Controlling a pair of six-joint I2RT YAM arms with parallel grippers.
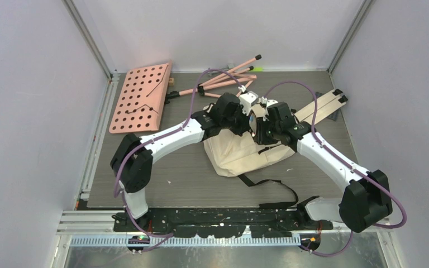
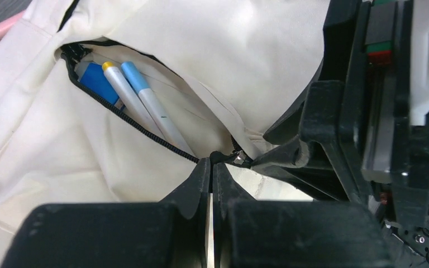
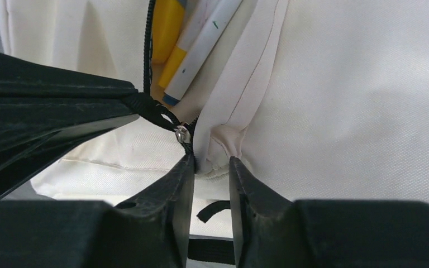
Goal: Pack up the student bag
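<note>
The cream bag (image 1: 234,153) lies on the table with its pocket zipper part open. Inside the pocket are a blue-capped pen (image 2: 145,92), a yellow-ended pen (image 2: 124,92) and a blue item (image 2: 96,81). My left gripper is shut on the black zipper pull (image 2: 222,157), just left of the metal slider (image 2: 239,159). In the right wrist view, that pull runs from the left fingers to the slider (image 3: 182,134). My right gripper stands partly open at the folded fabric corner (image 3: 220,148) by the zipper end, its fingertips close around it.
A pink pegboard (image 1: 142,97) lies at the left, with pink tripod-like legs (image 1: 229,81) at the back. A black strap (image 1: 273,190) trails in front of the bag. Both arms stand very close together. Bare table (image 1: 184,184) shows front left.
</note>
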